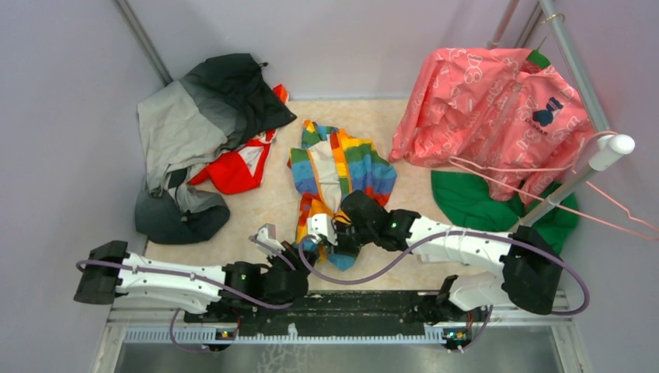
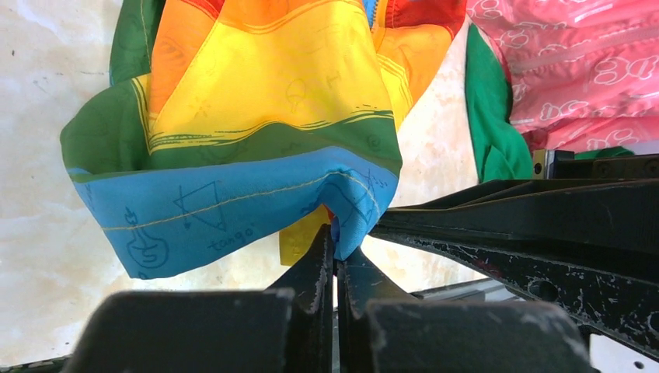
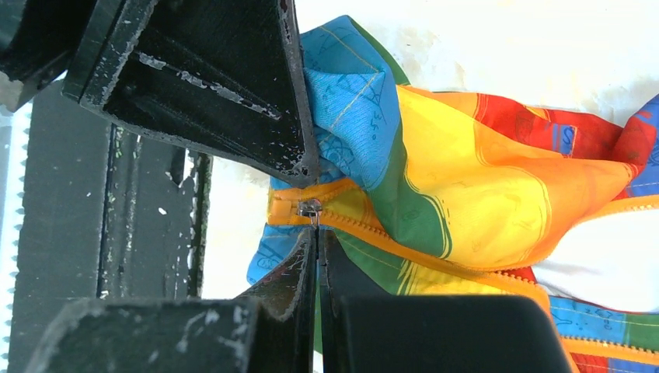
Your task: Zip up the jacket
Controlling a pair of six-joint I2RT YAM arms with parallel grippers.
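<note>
A rainbow striped jacket [image 1: 342,163] lies in the table's middle, its bottom end under both grippers. In the left wrist view my left gripper is shut at the blue hem [image 2: 217,210]; whether fabric is between its tips is hard to tell. In the right wrist view my right gripper is shut at the small metal zipper pull [image 3: 309,208] on the orange zip [image 3: 373,233], its tips on the pull's tab. The left gripper's black body hangs just above that zip end.
A grey and black garment [image 1: 194,116] with red cloth lies at left. A pink coat [image 1: 489,109], green cloth [image 1: 458,194], hangers and a white rail [image 1: 579,175] crowd the right. The table's front edge runs under the arms.
</note>
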